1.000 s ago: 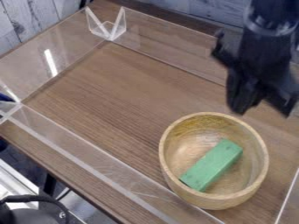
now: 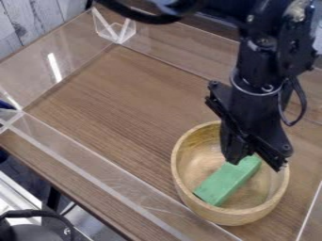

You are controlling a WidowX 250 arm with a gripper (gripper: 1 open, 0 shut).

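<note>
My black gripper [image 2: 239, 151] hangs from the top right, its tip low over the back of a round tan bowl [image 2: 191, 181]. A green rectangular block [image 2: 221, 185] lies tilted in the bowl, its upper end partly behind the gripper. The gripper looks shut, with nothing seen between its fingers.
A wooden tray floor [image 2: 113, 104] with clear plastic walls surrounds the bowl, mostly bare to the left and behind. A small clear plastic piece [image 2: 116, 28] is at the back left. Black cables [image 2: 38, 215] lie outside at the lower left.
My gripper has come down and toward the front, from above and behind the bowl to just over its back part. The bowl and green block stay in place.
</note>
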